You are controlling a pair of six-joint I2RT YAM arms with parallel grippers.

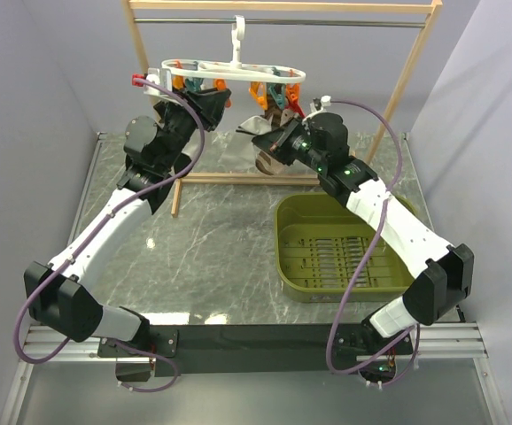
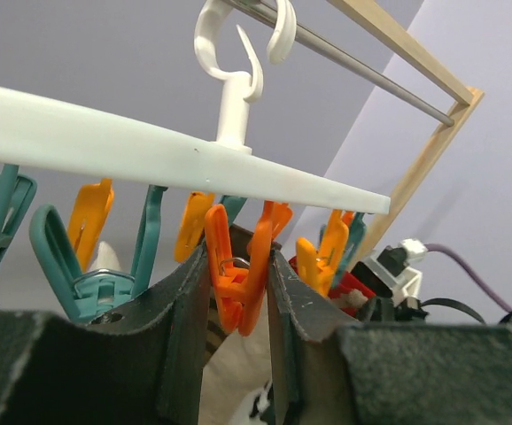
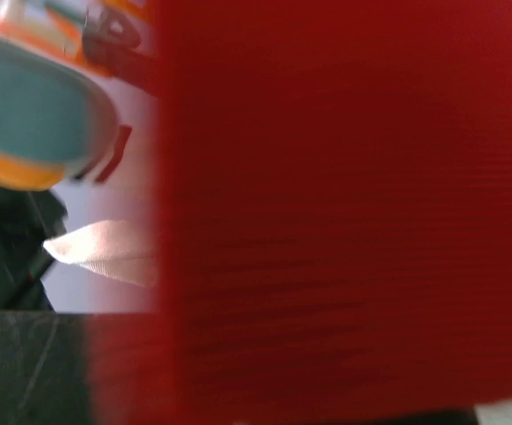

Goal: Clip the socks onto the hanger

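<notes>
The white hanger [image 1: 265, 71] hangs from the rail, ringed with orange, teal and red clips. My left gripper [image 1: 221, 99] is at its front left, shut on an orange clip [image 2: 238, 279], which shows between the fingers in the left wrist view. Below the hanger's right side, my right gripper [image 1: 256, 139] is shut beside a white sock [image 1: 237, 156], the brown striped sock [image 1: 268, 165] hanging just behind. I see nothing clearly between its fingers. A blurred red clip [image 3: 345, 204] fills most of the right wrist view, hiding that gripper's fingers. A pale sock tip [image 3: 105, 248] shows left of it.
A wooden rack [image 1: 256, 179] with a metal rail [image 1: 327, 22] carries the hanger. The green bin [image 1: 293, 289] stands at the right, under the right arm. Bare marble table [image 1: 212, 257] lies free at the middle and left.
</notes>
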